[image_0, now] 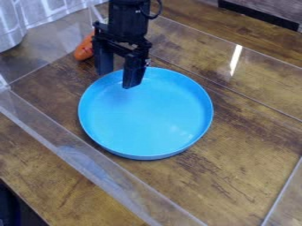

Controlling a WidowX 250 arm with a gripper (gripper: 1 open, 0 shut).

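My black gripper (119,66) stands open above the back-left rim of a large blue plate (145,116), its two fingers apart and pointing down. An orange object (84,48), perhaps a carrot, lies on the wooden table behind the left finger, partly hidden by it. The plate is empty.
The wooden table (224,185) is bare to the right of and in front of the plate. Clear plastic walls or edges (41,154) run along the left side. A dark edge lies at the back right.
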